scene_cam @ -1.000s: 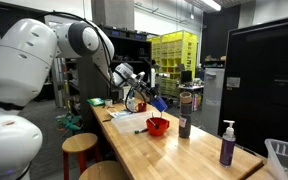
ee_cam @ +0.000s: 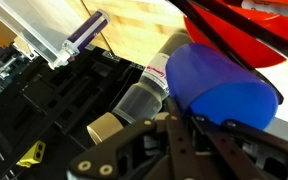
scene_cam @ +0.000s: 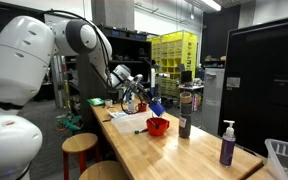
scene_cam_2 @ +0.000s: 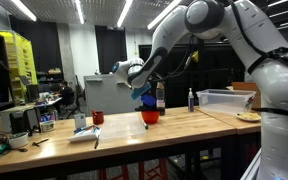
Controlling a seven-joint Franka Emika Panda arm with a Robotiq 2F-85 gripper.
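A blue cup (scene_cam: pixel 157 107) hangs tilted in my gripper (scene_cam: pixel 148 99), which is shut on it near the rim. Right below it, a red bowl (scene_cam: pixel 158 127) stands on the wooden table. In exterior view 2 the blue cup (scene_cam_2: pixel 147 99) overlaps the upper part of the red bowl (scene_cam_2: pixel 150 117). Seen from the wrist, the blue cup (ee_cam: pixel 224 85) fills the middle and hides part of the red bowl (ee_cam: pixel 256 48) behind it. What the cup contains cannot be made out.
A grey bottle (scene_cam: pixel 185 126) stands close to the bowl's right. Further right are a purple pump bottle (scene_cam: pixel 228 145) and a clear bin (scene_cam: pixel 286 155). A white sheet (scene_cam_2: pixel 122 126) lies on the table to the bowl's left in exterior view 2. The near tabletop is mostly clear.
The gripper and blue cup have come slightly lower and a little left over the red bowl. The bowl and the bottles look unmoved.
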